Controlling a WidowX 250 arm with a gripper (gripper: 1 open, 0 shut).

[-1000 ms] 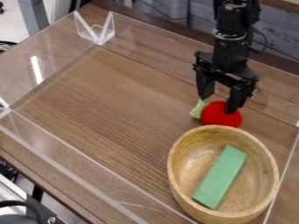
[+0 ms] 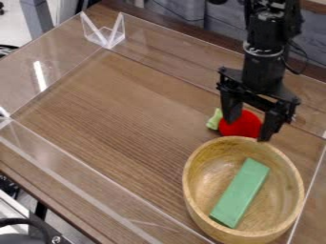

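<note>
My black gripper [image 2: 254, 110] hangs open at the right, just over a red pepper-like object [image 2: 239, 126] with a pale green part [image 2: 216, 118] on its left side; whether the fingers touch it I cannot tell. Just in front is a large tan bowl [image 2: 201, 191] holding a long green block [image 2: 241, 190].
The wooden table [image 2: 102, 95] is clear across the left and middle. A clear wire or plastic holder [image 2: 102, 29] stands at the back left. Dark cables lie beyond the table's left edges.
My gripper has moved toward the front and slightly right, down over the red object. The bowl and green block have not moved.
</note>
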